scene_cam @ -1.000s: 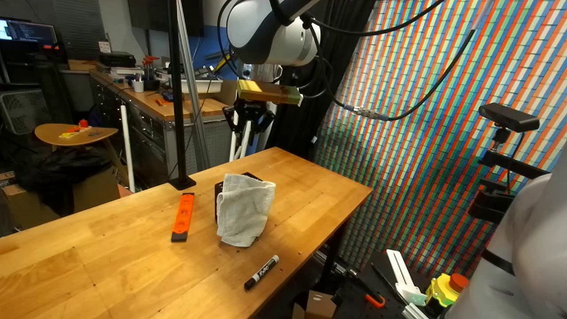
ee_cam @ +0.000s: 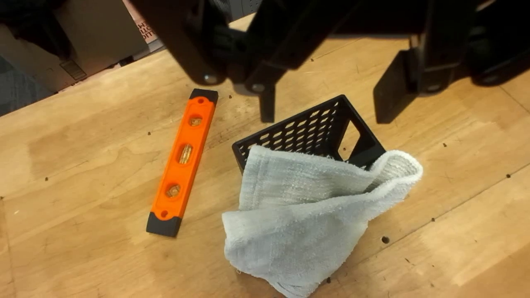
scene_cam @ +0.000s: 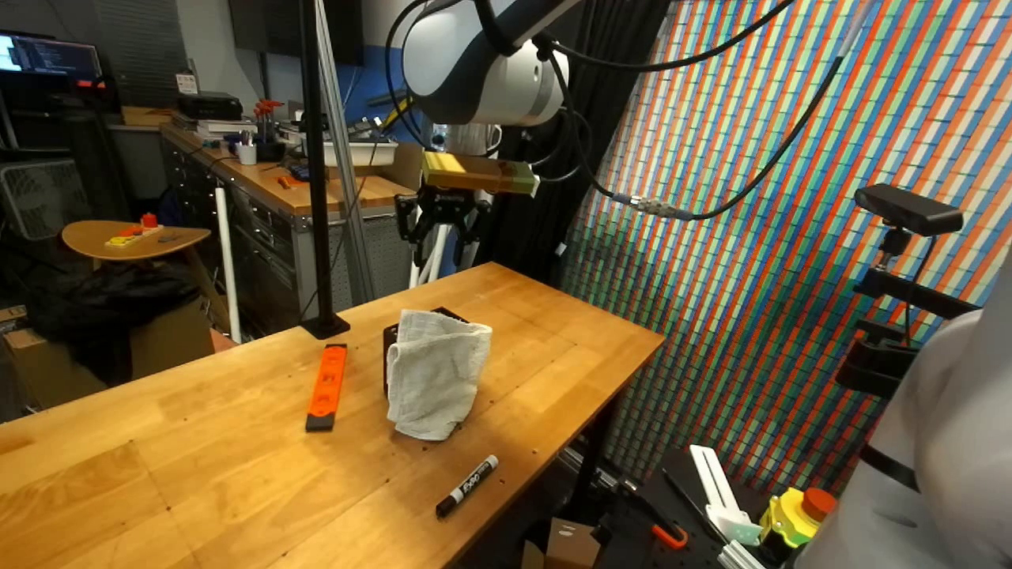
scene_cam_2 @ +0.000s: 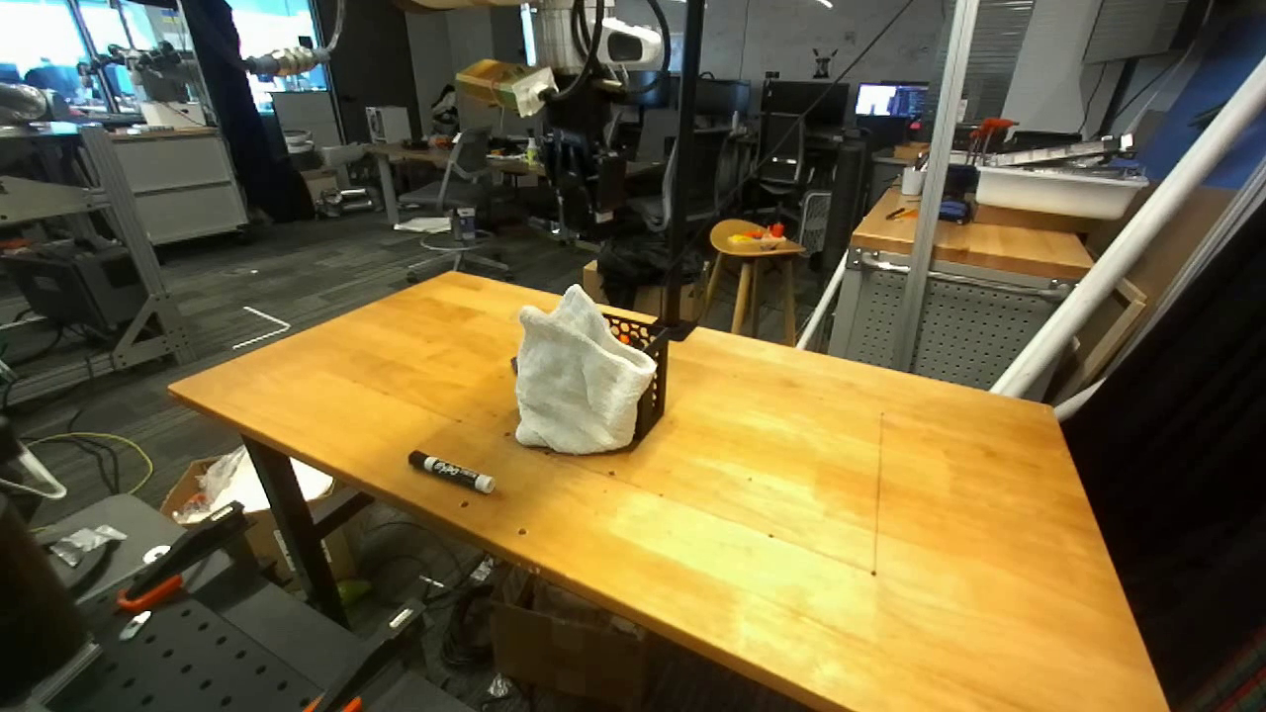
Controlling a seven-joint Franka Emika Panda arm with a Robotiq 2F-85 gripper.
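My gripper (scene_cam: 441, 248) hangs in the air above the far part of the table, its fingers open and empty. In the wrist view the two fingers (ee_cam: 267, 102) stand well apart, with the black mesh basket (ee_cam: 293, 131) showing below them. A whitish cloth (ee_cam: 303, 223) drapes over the basket's near side and hangs down outside it to the table. Left of the basket lies an orange level (ee_cam: 183, 154) with dark ends. Nearer the table's front edge, apart from the cloth, is a black and white marker (scene_cam: 466, 487). The cloth hides much of the basket's inside.
A black post (scene_cam: 324, 322) stands at the table's back edge, close to the level. The wooden table (scene_cam_2: 949, 510) has wide bare areas on both sides of the basket. In exterior view 1, a wall of coloured strips (scene_cam: 759, 284) rises beyond the table's right end.
My gripper has dropped slightly, and its fingers look farther apart than a second ago. Cloth, basket, level and marker lie as before.
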